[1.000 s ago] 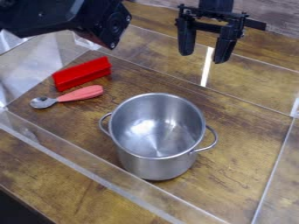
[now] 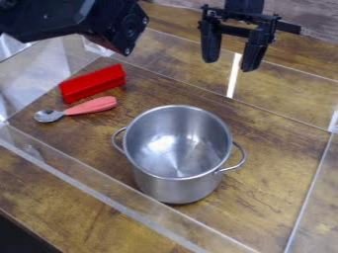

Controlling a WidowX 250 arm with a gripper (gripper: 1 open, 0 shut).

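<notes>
My black gripper point(image 2: 232, 42) hangs open over the wooden surface at the back right, with nothing between its fingers. A large empty steel pot point(image 2: 177, 148) with two loop handles stands upright in the lower middle. To its upper left lie a red block point(image 2: 93, 83) and, just below that, a spoon point(image 2: 93, 106) with a pink handle and a metal head. The gripper is well above and behind the pot, apart from all three objects.
A black arm part point(image 2: 93, 25) fills the top left. Clear transparent edging runs along the left and front. The wooden surface point(image 2: 271, 153) is bare on the right and in the back middle.
</notes>
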